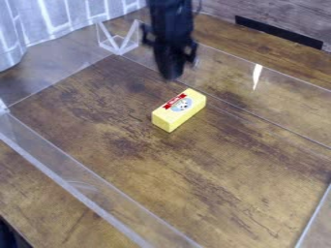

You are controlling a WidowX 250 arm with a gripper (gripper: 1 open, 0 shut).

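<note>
A yellow rectangular block [179, 116] with a red label and a pale round marking lies on the wooden floor [142, 174] of a clear-walled bin, near the middle of the view. My black gripper [171, 66] hangs above and behind the block, apart from it and blurred; I cannot make out how its fingers stand, and no object shows held in it.
Clear plastic walls [68, 174] bound the area on several sides. A white fabric [39, 29] hangs at the back left, with a small clear bracket [118, 37] beside it. The floor around the block is clear.
</note>
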